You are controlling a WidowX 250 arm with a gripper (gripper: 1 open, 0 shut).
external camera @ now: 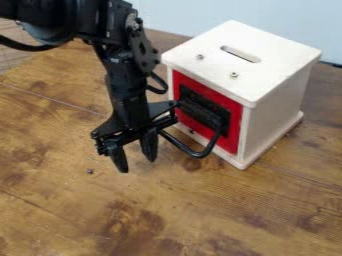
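My black gripper hangs over the wooden table, left of a white box, its two fingers pointing down and apart with nothing visible between them. The box has a slot on top and a red front panel carrying a black fitting. A thick black handle loops from that fitting toward the gripper, which hides part of it.
The table is clear in front and to the left, apart from a small dark speck. A pale wall stands behind the box.
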